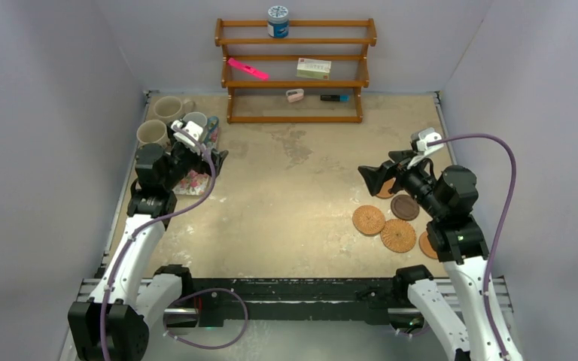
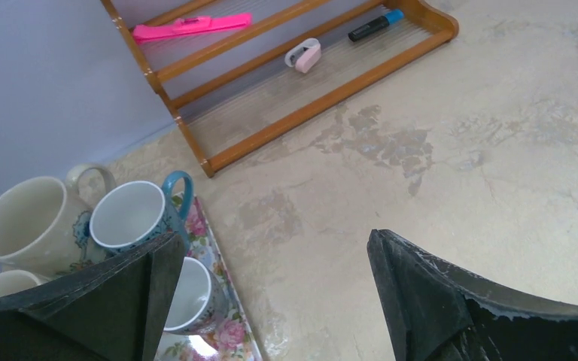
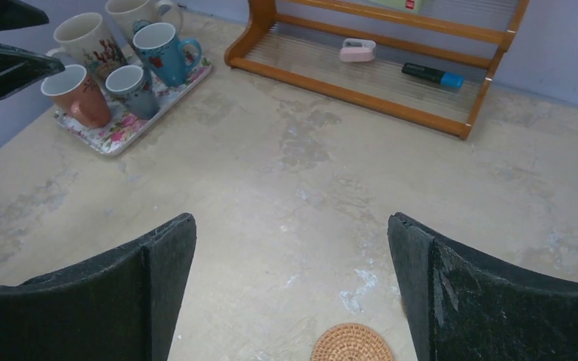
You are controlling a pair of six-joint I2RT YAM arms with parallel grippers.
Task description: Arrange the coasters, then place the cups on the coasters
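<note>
Several cups crowd a floral tray [image 3: 109, 143] at the back left. Among them are a blue cup [image 3: 167, 54] with a handle, a small grey-blue cup [image 3: 133, 92], a terracotta cup [image 3: 77, 96] and larger white mugs [image 2: 26, 219]. Above the tray, my left gripper [image 1: 214, 156] stands open with no cup between its fingers. Over at the right, woven coasters [image 1: 398, 235] and one dark brown coaster [image 1: 405, 207] lie flat on the table. My right gripper [image 1: 372, 181] hangs open and empty near them, its arm covering part of the group.
A wooden rack [image 1: 296, 119] at the back holds a blue-labelled jar [image 1: 278, 22], a box [image 1: 314, 68], a pink item [image 1: 247, 69] and a marker [image 1: 334, 98]. The table's middle [image 1: 286, 203] is bare.
</note>
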